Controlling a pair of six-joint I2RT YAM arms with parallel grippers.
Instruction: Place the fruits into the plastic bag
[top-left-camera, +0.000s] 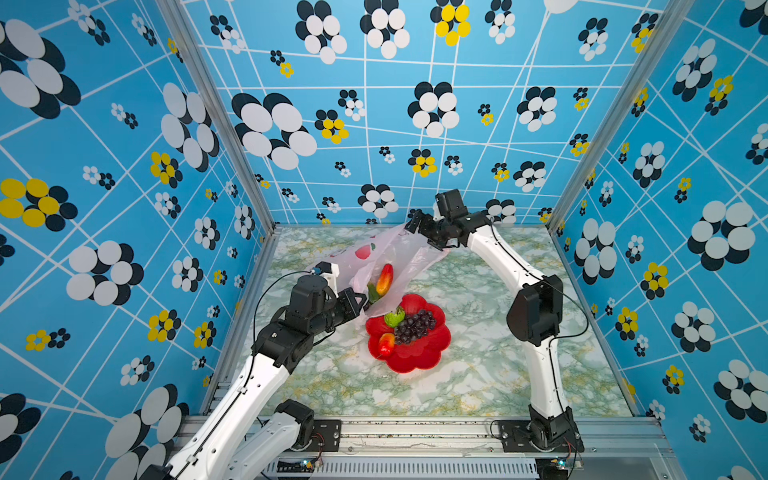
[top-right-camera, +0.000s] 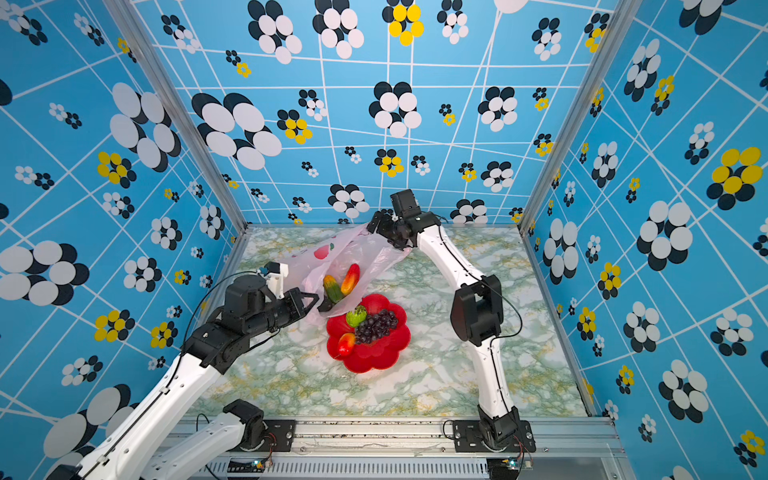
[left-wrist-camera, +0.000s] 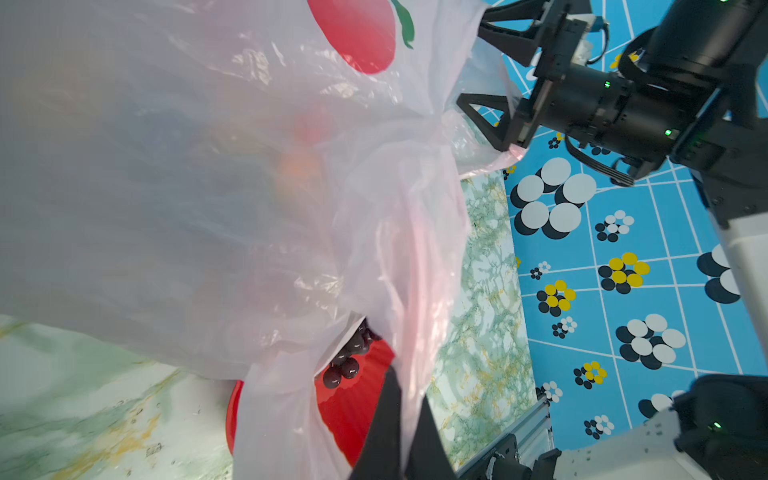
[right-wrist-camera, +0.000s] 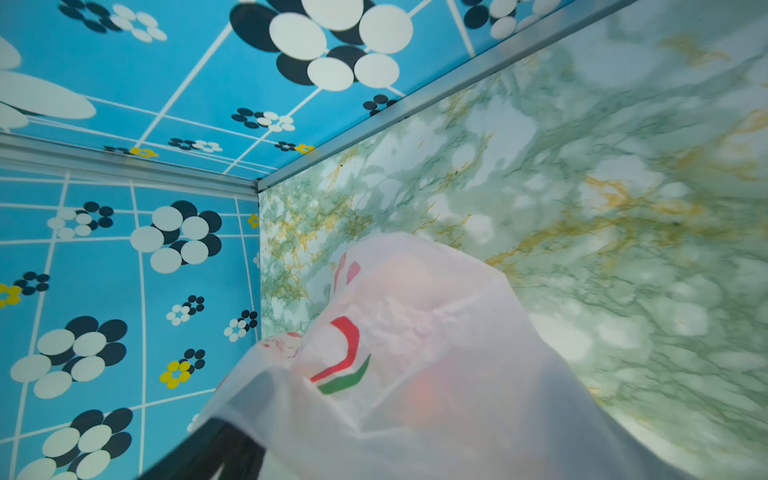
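Note:
The translucent pinkish plastic bag (top-right-camera: 300, 266) is stretched between both arms. Two long fruits, one green-yellow (top-right-camera: 332, 289) and one red-yellow (top-right-camera: 350, 278), lie within the bag; blurred orange shows through its film in the left wrist view. My left gripper is shut on the bag's edge, its thin film running down between the fingers. At the far side my right gripper (top-left-camera: 416, 221) stands open, fingers spread against the film. On the red plate (top-left-camera: 416, 361) rest dark grapes (top-left-camera: 416, 326), a green fruit (top-left-camera: 394, 317) and a red-orange fruit (top-left-camera: 386, 345).
The flower-shaped plate lies just in front of the bag, close to my left gripper. Bare marbled table (top-left-camera: 488, 352) extends to the right. Patterned blue walls enclose the back and sides, the back wall (top-left-camera: 480, 160) being near my right gripper.

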